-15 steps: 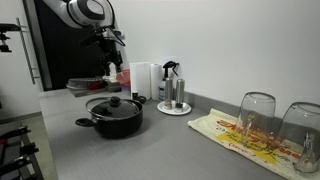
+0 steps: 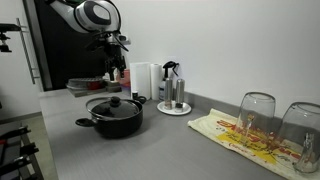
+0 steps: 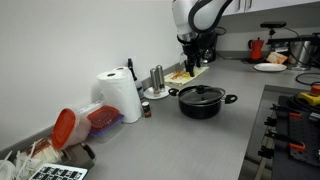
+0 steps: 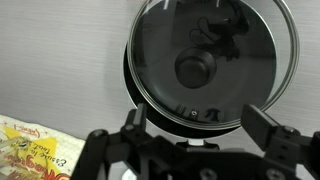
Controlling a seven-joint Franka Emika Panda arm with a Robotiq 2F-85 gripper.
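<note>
A black pot [image 2: 118, 124] stands on the grey table, with a glass lid [image 3: 203, 94] on top. The lid's black knob [image 4: 195, 68] faces up towards the wrist camera. From above, the lid sits off-centre, and the pot's dark rim shows past it at the left and bottom of the wrist view. My gripper is open, its two black fingers wide apart with nothing between them. In exterior view 2 the arm [image 3: 190, 35] hangs above and behind the pot, clear of the lid.
A plate with grinders [image 2: 174, 108] and a paper towel roll [image 3: 117, 95] stand along the wall. Two upturned glass jars [image 2: 256, 115] rest on a yellow patterned cloth [image 2: 222, 127]. A black pegboard with clamps fills one corner. Bare table lies in front of the pot.
The arm has shifted slightly to the right in exterior view 1. The pot and lid stay where they were.
</note>
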